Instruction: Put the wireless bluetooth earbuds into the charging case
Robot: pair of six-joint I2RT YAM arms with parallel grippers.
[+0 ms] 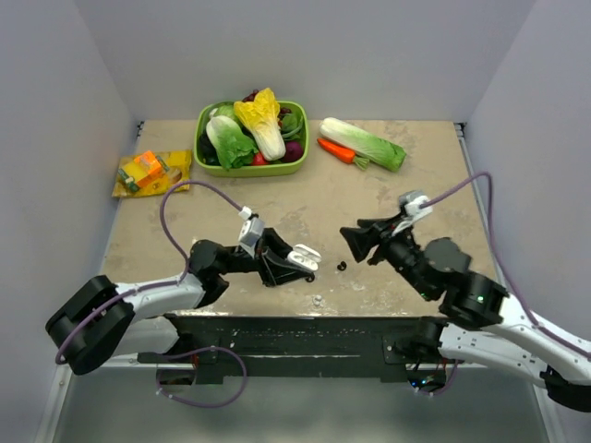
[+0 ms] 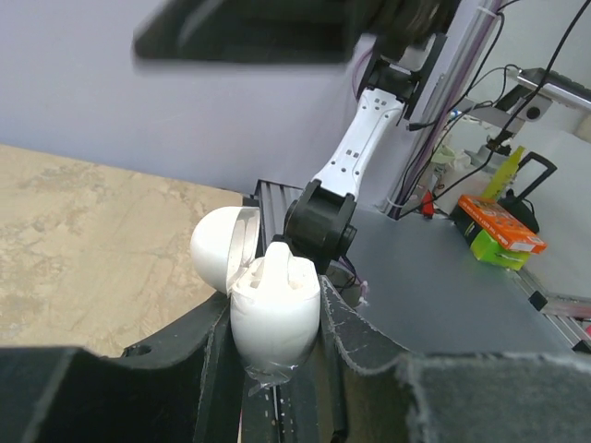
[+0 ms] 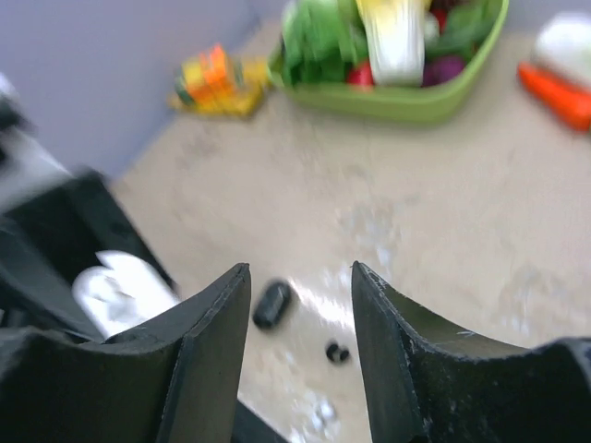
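Observation:
My left gripper [image 1: 288, 263] is shut on the white charging case [image 1: 305, 258], whose lid stands open; in the left wrist view the case [image 2: 275, 309] fills the fingertips. My right gripper [image 1: 358, 238] is open, apart from the case, up and to its right, with nothing seen between its fingers. Small dark pieces [image 1: 342, 266] [image 3: 337, 352] lie on the table, too small to identify surely, along with a small pale piece [image 1: 317, 300] and a dark oblong object [image 3: 272, 304].
A green basket of vegetables [image 1: 205, 157] stands at the back, with a cabbage and carrot [image 1: 340, 152] to its right and a yellow bag [image 1: 152, 185] at left. The table between is mostly clear.

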